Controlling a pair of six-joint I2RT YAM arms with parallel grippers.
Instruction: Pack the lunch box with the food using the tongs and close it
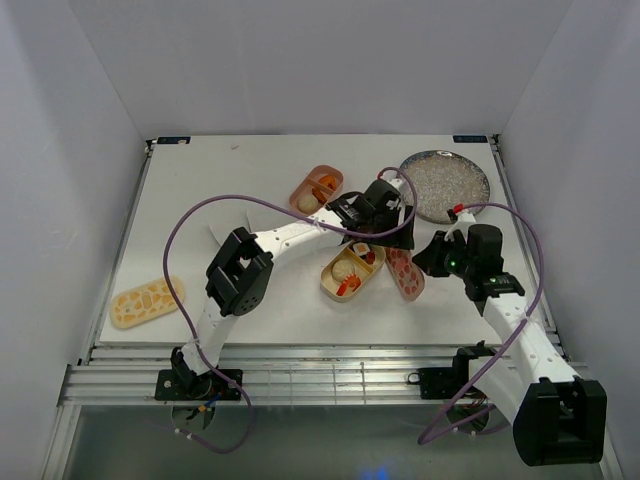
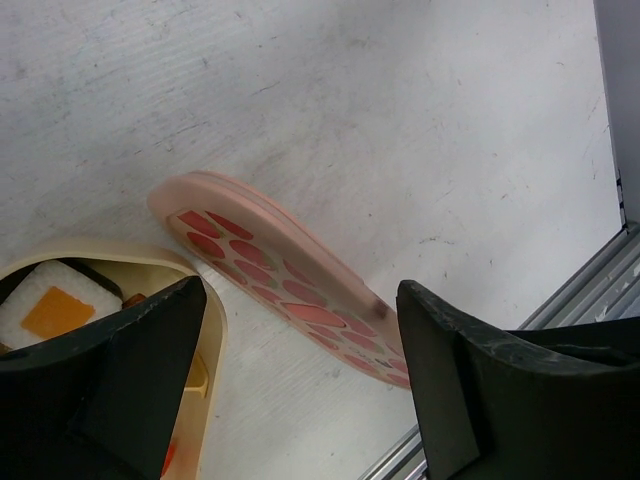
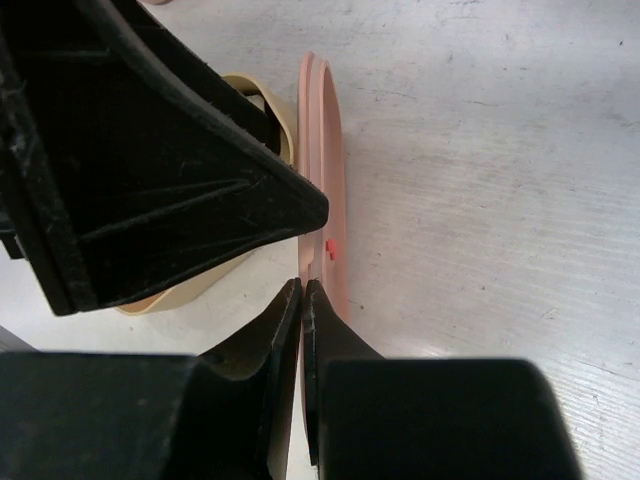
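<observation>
A pink lid with red shapes (image 1: 405,275) stands tilted on edge beside the cream lunch box (image 1: 338,285), which holds food pieces. In the right wrist view my right gripper is shut on the lid (image 3: 335,190). My left gripper is over the box's right side, part open, its fingers either side of the gap between box and lid; I see nothing held. The left wrist view shows the lid (image 2: 250,250) lying diagonally past those fingers.
A pink box of food (image 1: 305,190) stands behind, a round silver tray (image 1: 445,185) back right, a yellow lid (image 1: 140,305) front left. White utensils lie near the centre-left, partly hidden. The right front of the table is fairly clear.
</observation>
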